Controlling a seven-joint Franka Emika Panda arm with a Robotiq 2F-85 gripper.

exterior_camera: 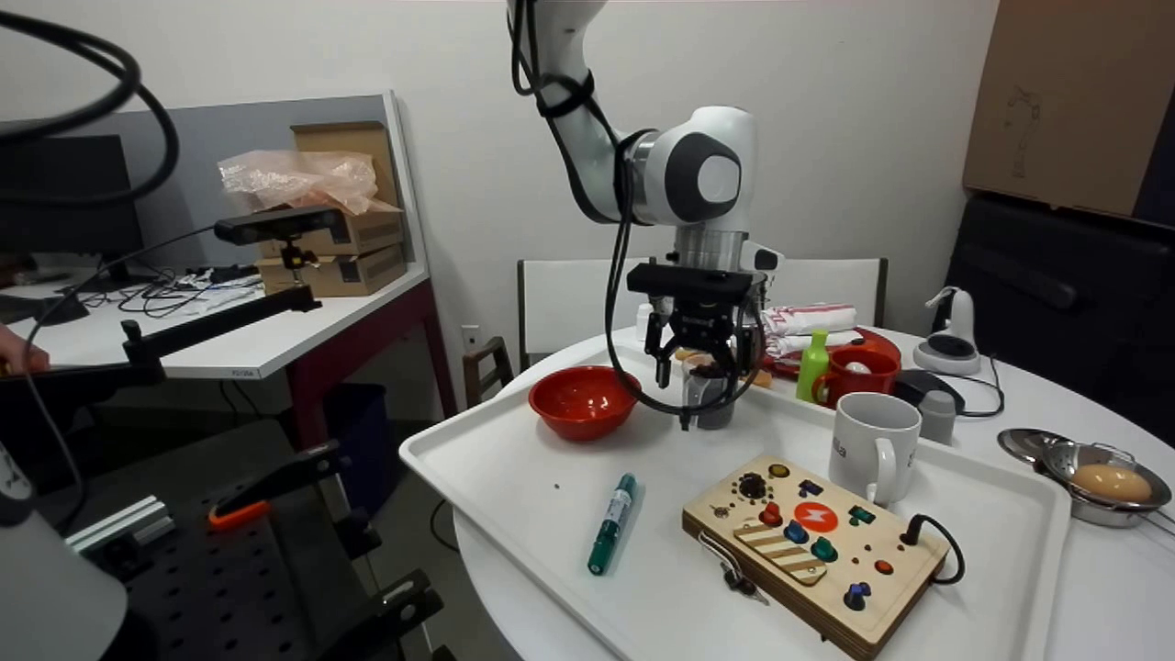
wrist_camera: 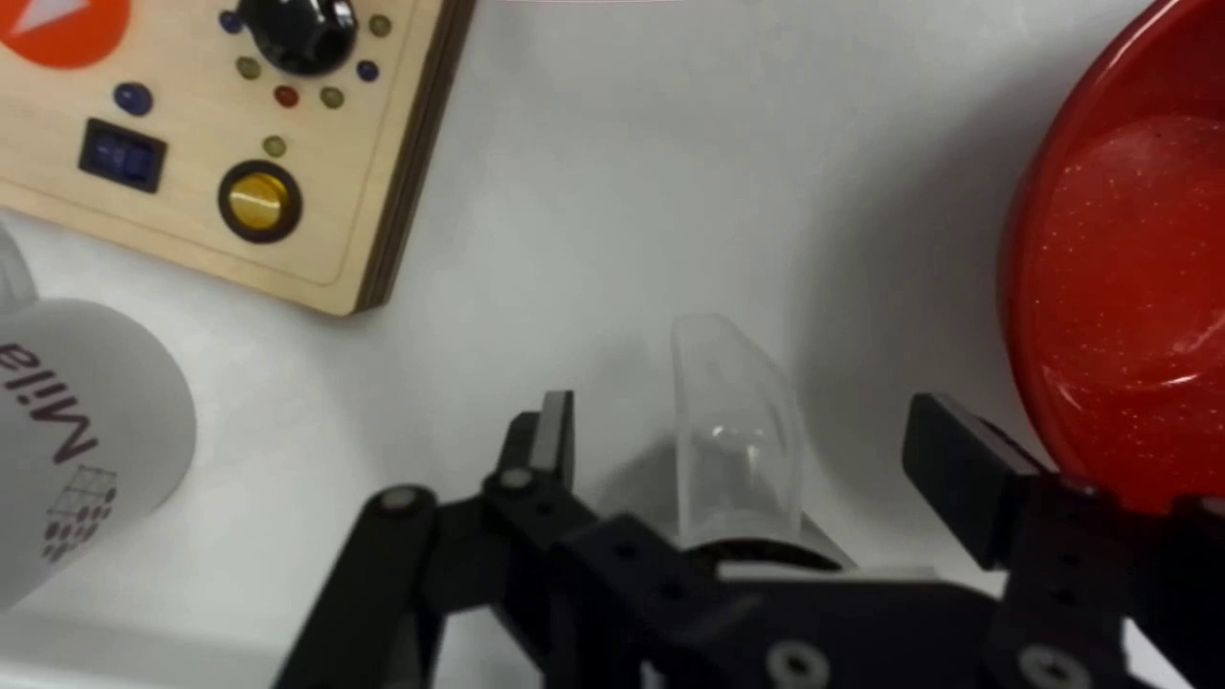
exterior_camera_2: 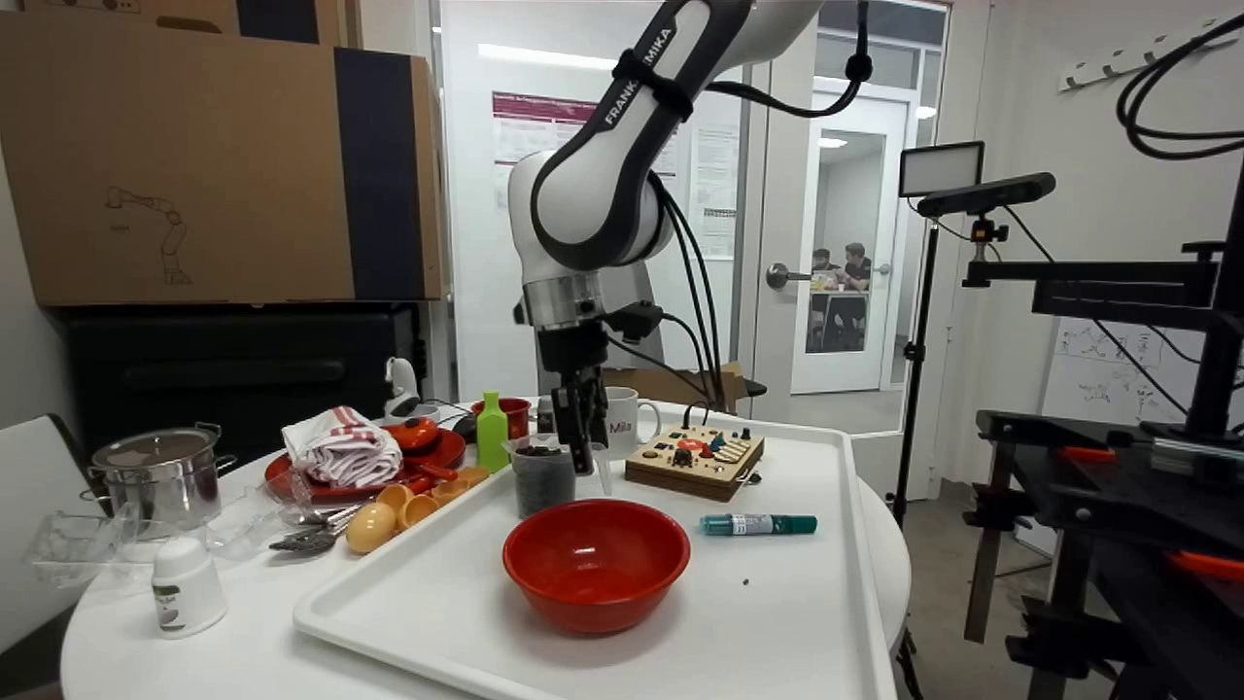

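My gripper stands open over the tray, its two fingers (wrist_camera: 965,477) well apart in the wrist view. Between them shows the clear spout-like part (wrist_camera: 735,425) of a transparent cup, with space on either side. Exterior view 2 shows that cup (exterior_camera_2: 543,484) upright on the tray, with dark contents. The gripper's body hides most of the cup in the wrist view. A red bowl (wrist_camera: 1131,287) lies close to the right finger, and whether they touch I cannot tell.
A wooden button box (exterior_camera: 821,551), a white mug (exterior_camera: 865,441) and a green marker (exterior_camera: 612,523) rest on the white tray (exterior_camera: 496,501). Behind the tray are a green bottle (exterior_camera_2: 491,432) and red dishes. The tray's front left is mostly clear.
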